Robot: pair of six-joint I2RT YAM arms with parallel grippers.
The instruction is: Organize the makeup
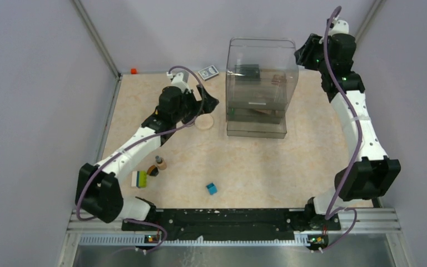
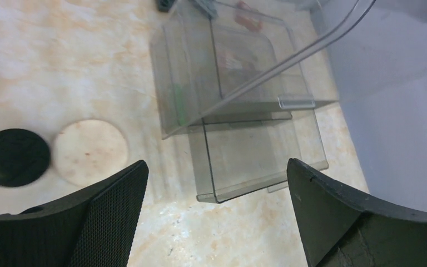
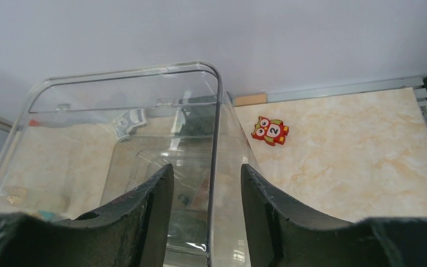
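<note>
A clear acrylic organizer stands at the back middle, its lid raised. My left gripper hangs open left of it, above the table; in the left wrist view a dark round disc and a pale round disc lie below, beside the organizer. My right gripper is open at the lid's upper right; in the right wrist view the lid's edge runs between its fingers. Small makeup items, among them a small bottle and a dark compact, lie at the front left.
A blue block lies at the front middle, a card box at the back. A red owl figure shows beyond the organizer in the right wrist view. The table's front middle and right are mostly clear.
</note>
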